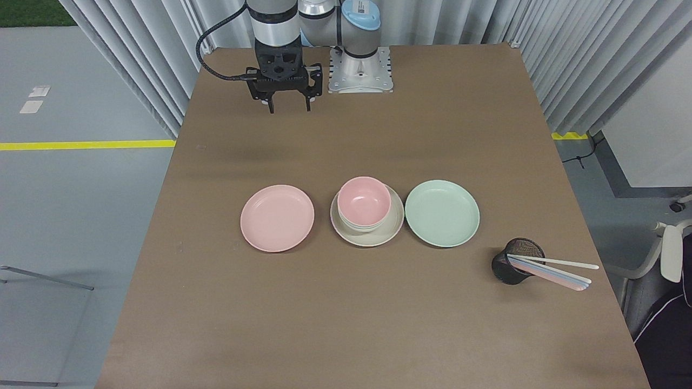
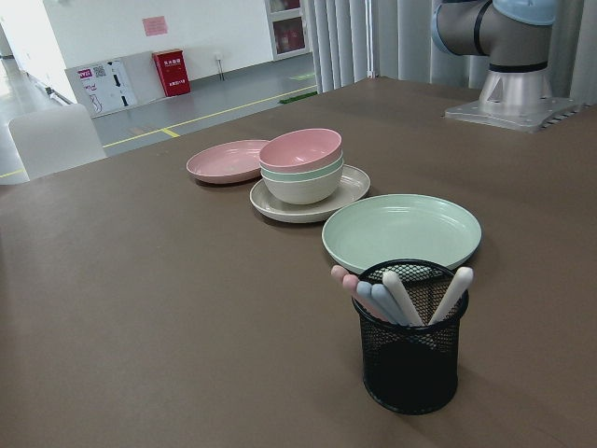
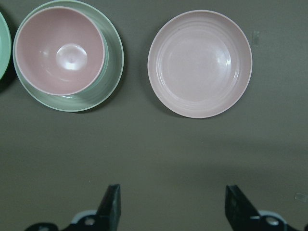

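Note:
My gripper [image 1: 290, 105] hangs open over the back of the table, behind the dishes, with nothing between its fingers; they frame bare table in the wrist view. In front lie a pink plate [image 1: 277, 218], a cream plate [image 1: 367, 239] bearing stacked bowls with a pink bowl [image 1: 364, 198] on top, and a mint green plate [image 1: 441, 213]. The left view shows a mint bowl and a white bowl [image 2: 301, 190] under the pink one.
A black mesh cup [image 2: 410, 364] holding several pink, blue and white chopsticks stands near the table's right edge. The front and back of the brown table [image 1: 350, 324] are clear.

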